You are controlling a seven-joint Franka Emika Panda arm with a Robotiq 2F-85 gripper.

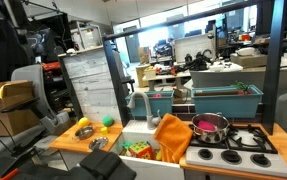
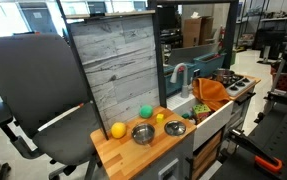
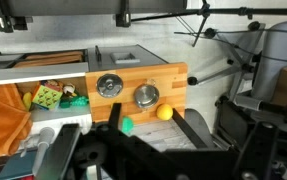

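My gripper stands open high over the counter, its two fingers point(image 3: 123, 16) apart at the bottom edge of the wrist view, nothing between them. Below lies a wooden board point(image 3: 173, 82) bearing a metal bowl point(image 3: 110, 85) and a metal lid point(image 3: 146, 96). A yellow ball-like item point(image 3: 164, 111) and a green one point(image 3: 127, 125) lie close by. In exterior view 2 a small yellow item point(image 2: 160, 118) sits near the green item point(image 2: 146, 112). An orange cloth point(image 1: 171, 137) drapes beside the sink, which contains several colourful items point(image 1: 170, 152).
A faucet point(image 1: 141, 104) rises behind the sink. Right of the cloth, a pot point(image 1: 209, 127) stands by a black stovetop point(image 1: 248, 136). A whitish panel point(image 2: 120, 79) borders the board, and an office chair point(image 2: 45, 92) stands beyond it.
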